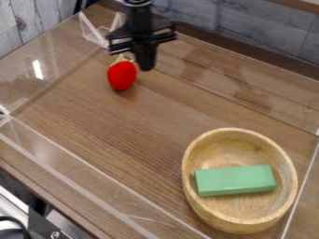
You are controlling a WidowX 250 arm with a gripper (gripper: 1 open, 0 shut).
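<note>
My black gripper is at the top centre of the camera view, shut, with no object visible in it. A red object rests on the wooden table just below and left of it. A small pale yellowish thing behind the red object is partly hidden.
A wooden bowl holding a green block stands at the lower right. The middle and far right of the table are clear. The table's edges show at the left and top.
</note>
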